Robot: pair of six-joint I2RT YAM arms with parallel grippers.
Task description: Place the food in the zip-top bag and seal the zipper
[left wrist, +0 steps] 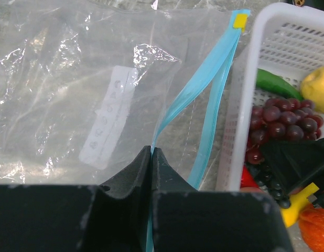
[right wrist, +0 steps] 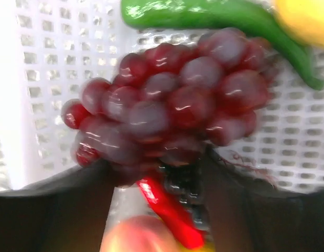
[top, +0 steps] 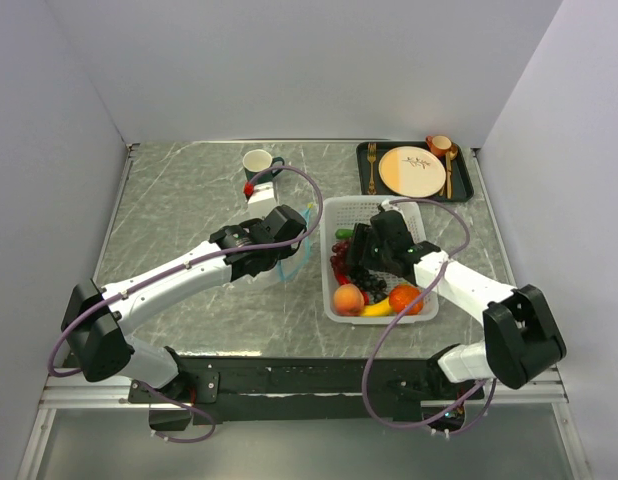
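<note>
The clear zip top bag lies flat on the table, its mouth edged by a blue zipper whose two strips meet at a yellow tab at the far end and part nearer my left gripper. My left gripper is shut on one strip of that edge. In the top view the left arm hides most of the bag. Over the white basket, my right gripper is open and low at the red grapes. Its blurred fingers reach the near side of the bunch; whether they touch it I cannot tell.
Also in the basket are a green pepper, a red pepper, dark grapes, a peach, a banana and an orange fruit. Behind stand a mug and a black tray.
</note>
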